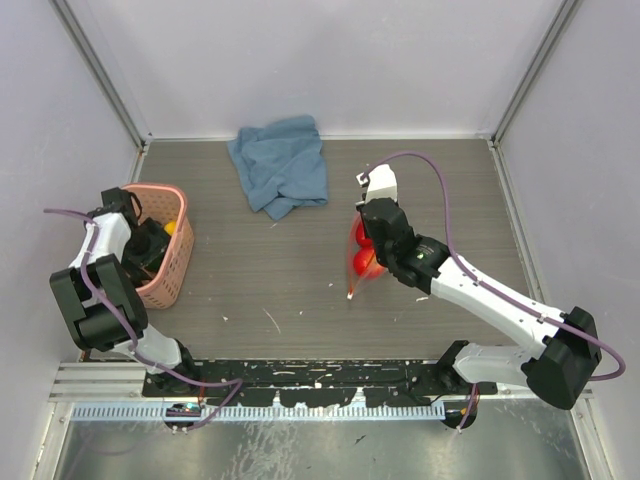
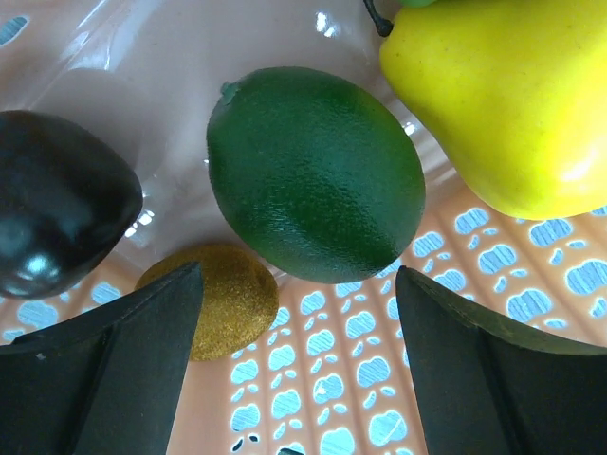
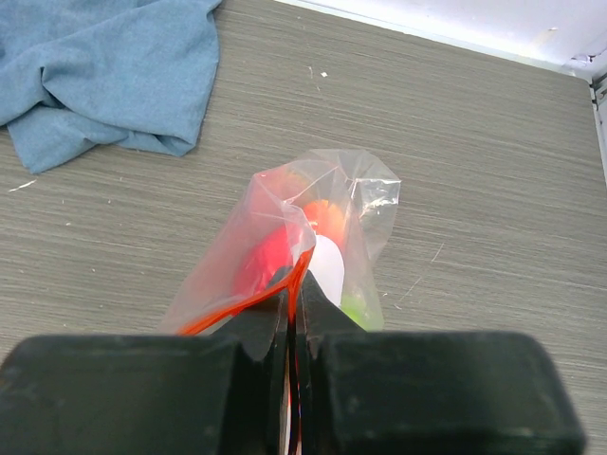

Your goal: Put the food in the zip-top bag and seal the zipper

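Observation:
My left gripper is open inside the pink basket (image 1: pixel 174 272), a dark green lime (image 2: pixel 313 171) just beyond its fingertips, with a brown kiwi-like fruit (image 2: pixel 223 299), a dark avocado-like item (image 2: pixel 57 199) and a yellow pear (image 2: pixel 512 104) around. My right gripper is shut on the orange-edged rim of the clear zip top bag (image 3: pixel 218 265), which stands on the table holding red, orange and pale food items, partly blurred by the plastic.
A blue cloth (image 1: pixel 280 165) lies at the back middle. The table (image 1: pixel 270 280) between basket and bag is clear. Walls border the sides and back.

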